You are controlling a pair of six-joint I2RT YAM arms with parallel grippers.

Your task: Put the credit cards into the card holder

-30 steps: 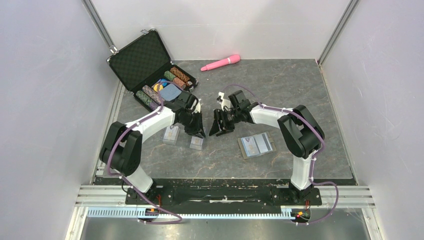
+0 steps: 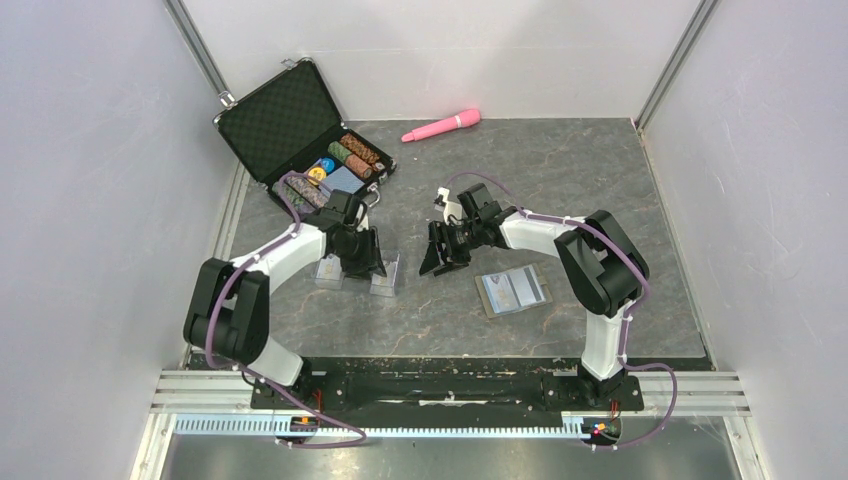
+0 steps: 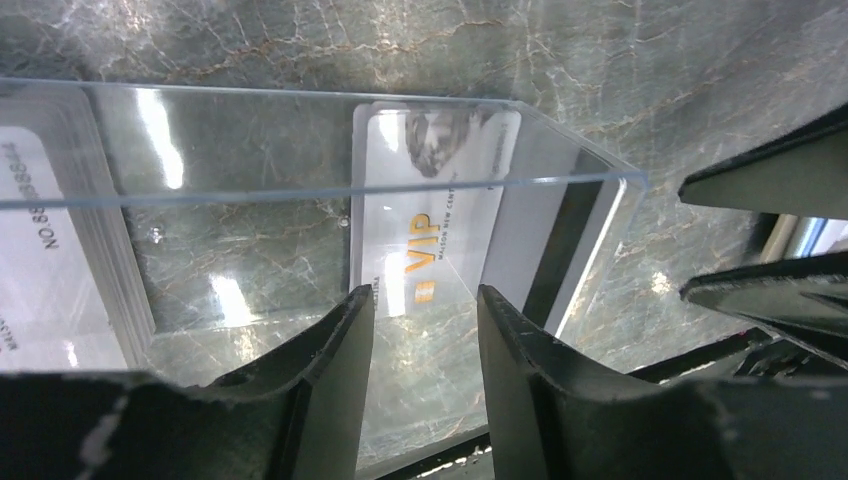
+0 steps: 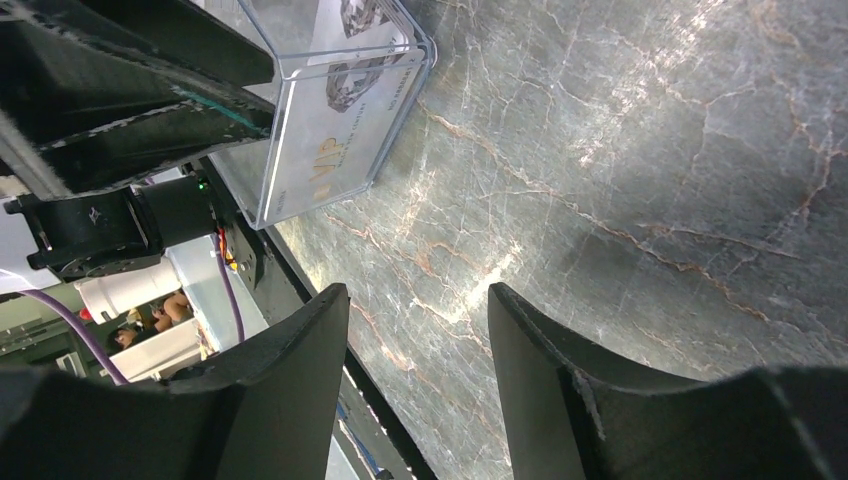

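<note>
The clear card holder (image 3: 250, 193) lies on the table below my left gripper, which is open. A VIP card (image 3: 440, 215) shows in its right compartment, and a stack of white cards (image 3: 60, 260) stands in the left one. From above, my left gripper (image 2: 362, 272) partly covers the middle of the holder (image 2: 384, 290). Whether its fingers touch the plastic, I cannot tell. My right gripper (image 2: 441, 268) hangs to the right of the holder; its fingers (image 4: 315, 340) are apart over bare table.
A flat board (image 2: 545, 295) bearing blue and white cards lies below the right arm. At the back left stands an open black case (image 2: 280, 120) of poker chips. A pink wand-like object (image 2: 442, 125) rests at the back. The right rear table is clear.
The left gripper has moved left, and the card holder has shifted left with it. The right arm looks still.
</note>
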